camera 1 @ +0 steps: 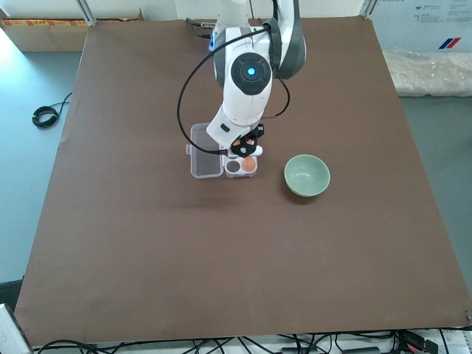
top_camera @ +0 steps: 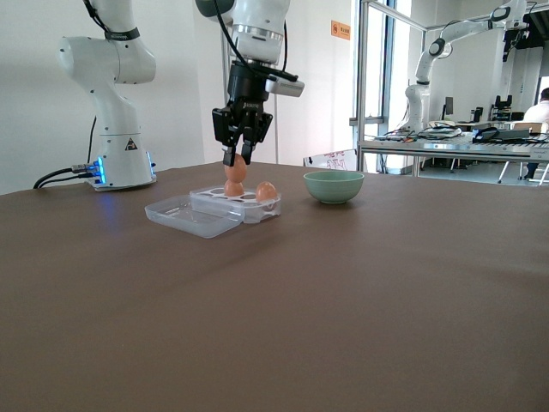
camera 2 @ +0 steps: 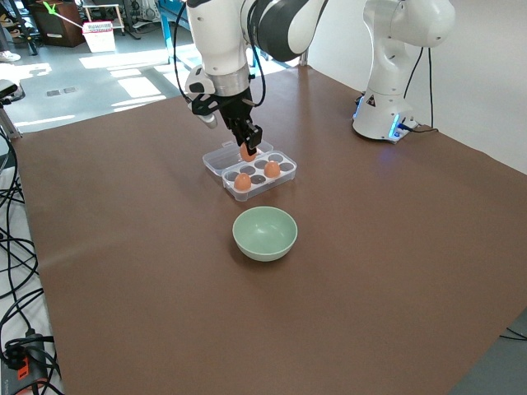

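A clear plastic egg box [top_camera: 249,209] with its lid folded open sits mid-table. Over it is my black gripper [top_camera: 238,154], shut on an egg [top_camera: 236,169], which is raised above another egg [top_camera: 234,188] in the box. A further egg [camera 2: 242,183] sits in the box at the side near the green bowl [camera 2: 264,233]. In the left view the gripper [camera 1: 243,144] mostly hides the box's contents. The bowl stands apart, to the right of the box in that view, and is empty.
The brown tabletop [camera 1: 243,258] is clear around the box and bowl, with wide free room toward the front in the left view. A black cable loops from the arm. Cables and devices lie beyond the table's edge.
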